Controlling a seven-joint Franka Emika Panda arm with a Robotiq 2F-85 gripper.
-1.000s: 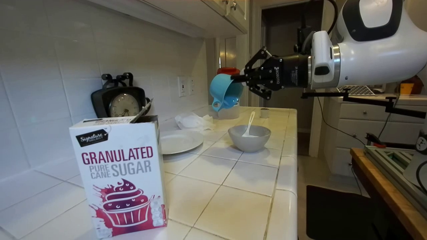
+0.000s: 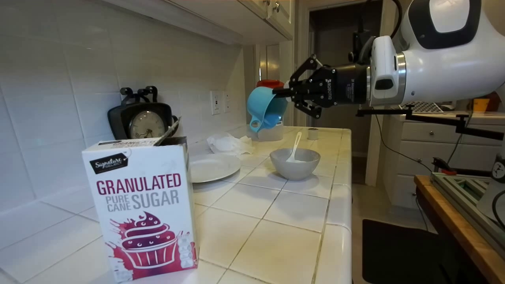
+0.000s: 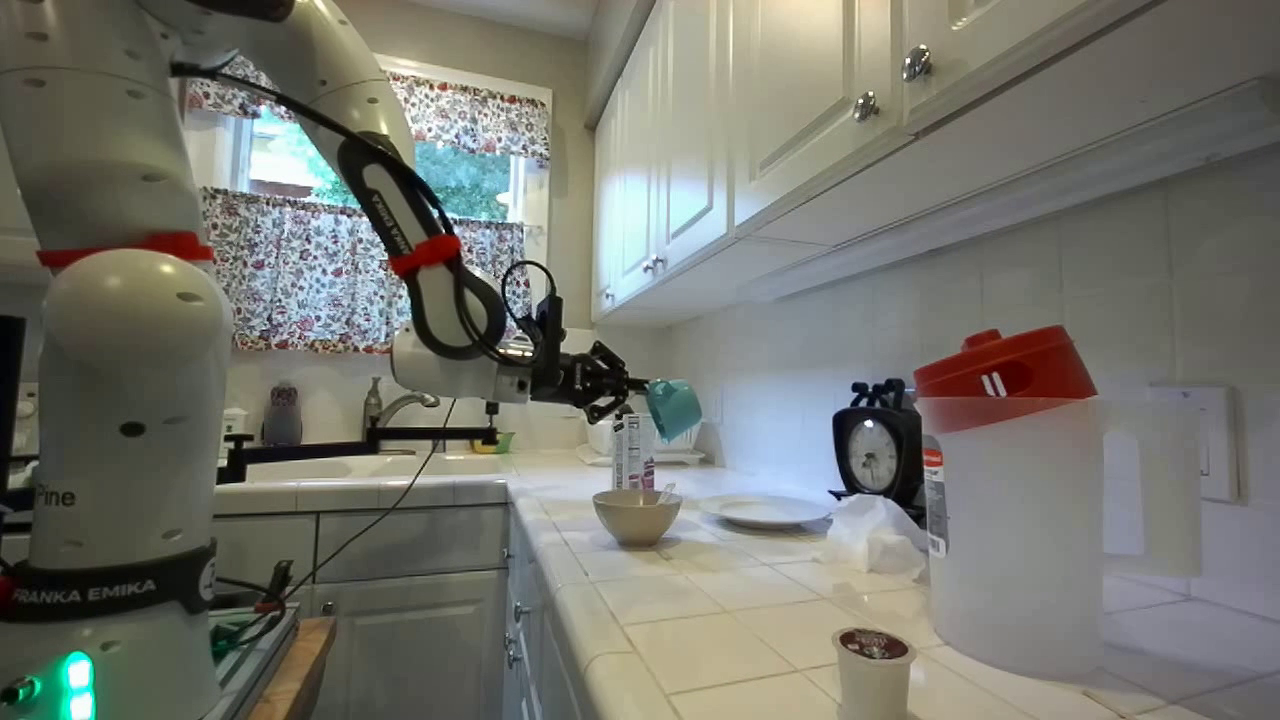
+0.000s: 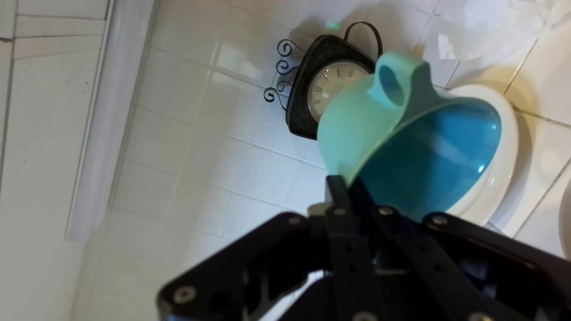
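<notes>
A light-blue cup with a small looped handle hangs tilted in the air, its mouth facing partly down. My gripper is shut on the cup's rim, as the wrist view also shows, where the fingers meet the edge of the blue cup. Inside, the visible blue wall looks bare. Lower on the counter, to the right of the cup in the first exterior view, stands a grey bowl with a white spoon in it. A white plate lies flat beside the bowl.
A sugar box stands at the front of the counter. Against the wall is a black clock. Crumpled white paper, a red-lidded pitcher and a small pod cup occupy one end. Cabinets overhang the counter.
My arm behind the gripper has shifted very slightly to the right. Everything on the counter stays where it was.
</notes>
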